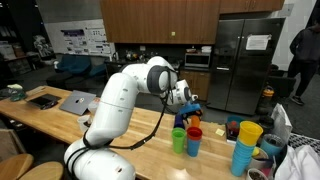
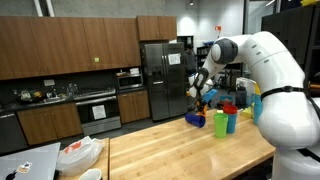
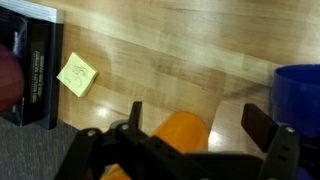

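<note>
My gripper is open, its black fingers spread apart at the bottom of the wrist view. Between them and partly below shows an orange object (image 3: 184, 130), lower down than the fingertips as far as I can tell. To the right, a dark blue cup (image 3: 298, 95) is cut off by the frame edge. In exterior view 2 the blue cup (image 2: 195, 120) lies near the far part of the table, under the arm. A green cup (image 1: 179, 139) and a red cup (image 1: 194, 134) stand closer to the arm's base.
A yellow sticky pad (image 3: 77, 74) and a dark box (image 3: 40, 65) lie left in the wrist view. Stacked blue and yellow cups (image 1: 246, 140) crowd the right side in exterior view 1. Bare wooden table (image 2: 150, 150) spreads across the centre in exterior view 2.
</note>
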